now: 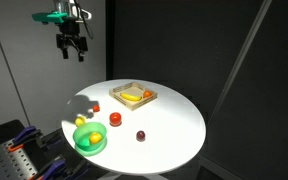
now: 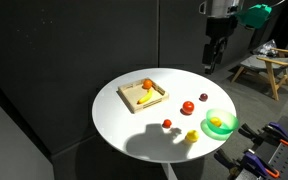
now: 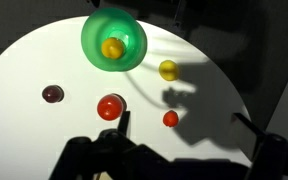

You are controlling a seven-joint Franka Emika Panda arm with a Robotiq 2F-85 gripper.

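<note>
High above the round white table's near-left side in exterior view 1, my gripper (image 1: 74, 56) hangs open and empty. Its fingers are spread wide in exterior view 2. On the tabletop a green bowl (image 1: 81, 143) holds an orange-yellow fruit (image 1: 95, 139). A yellow fruit (image 3: 169, 70) lies outside the bowl, close to its rim. A red tomato-like fruit (image 3: 110, 107) and a smaller red one (image 3: 171, 118) rest farther in. Off to one side is a dark red round fruit (image 1: 141, 136).
Toward the table's far side stands a shallow wooden box (image 2: 133, 98) with a banana (image 2: 145, 98) and an orange-red fruit (image 2: 148, 84) inside. The white table (image 1: 174, 125) has wide bare space on the right in exterior view 1.
</note>
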